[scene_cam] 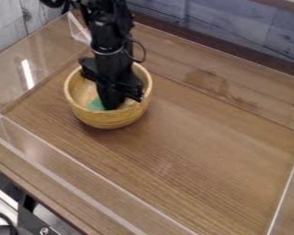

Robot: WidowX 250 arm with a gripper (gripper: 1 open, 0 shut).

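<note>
A yellow bowl (93, 119) sits on the wooden table toward the upper left. The black arm reaches down from the top with its gripper (110, 95) low inside the bowl, over a green object (96, 105) that is mostly hidden by it. The fingers are dark and overlap the object, so whether anything is between them cannot be seen.
The table (211, 156) is bare to the right and in front of the bowl. A pale raised edge runs along the back and right. Dark cabling lies at the bottom left corner.
</note>
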